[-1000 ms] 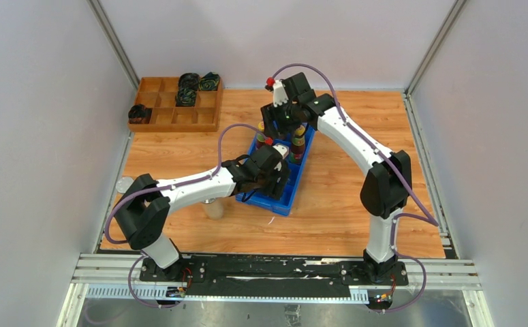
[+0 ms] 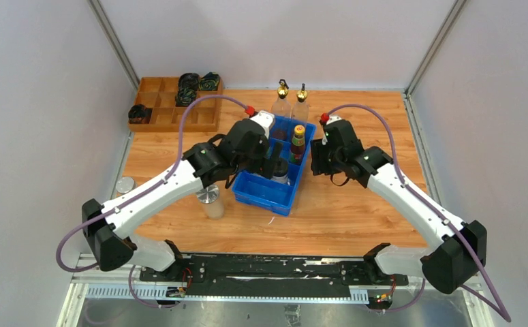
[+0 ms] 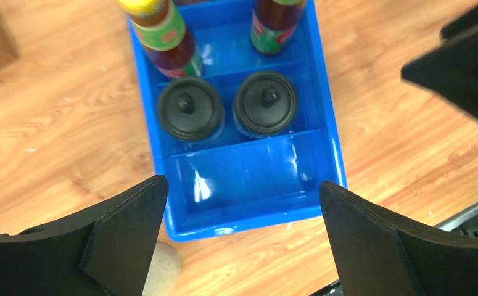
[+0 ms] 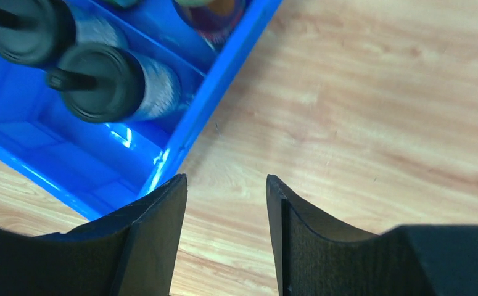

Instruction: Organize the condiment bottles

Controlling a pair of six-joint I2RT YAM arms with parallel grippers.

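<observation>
The blue divided tray (image 2: 266, 197) stands mid-table. Two glass bottles with gold pump tops (image 2: 282, 107) are upright at its far end. Two sauce bottles (image 3: 164, 38) with red-and-green labels stand in front of those, and two jars with black lids (image 3: 266, 103) fill the row after that. The nearest compartment (image 3: 248, 176) is empty. Over the tray hangs my left gripper, open with nothing between its fingers. My right gripper is part open, empty, above bare table just right of the tray. Two silver-lidded shakers (image 2: 210, 202) (image 2: 125, 184) stand left of the tray.
A wooden compartment box (image 2: 162, 127) holding dark bundles sits at the back left. Bare tabletop (image 2: 370, 218) lies right of the tray. In the left wrist view, the right gripper's dark fingers (image 3: 458, 74) reach in at upper right.
My right gripper has left the pump bottles at the back and come forward to the tray's right side. My left gripper has risen from the tray's near part and shifted back.
</observation>
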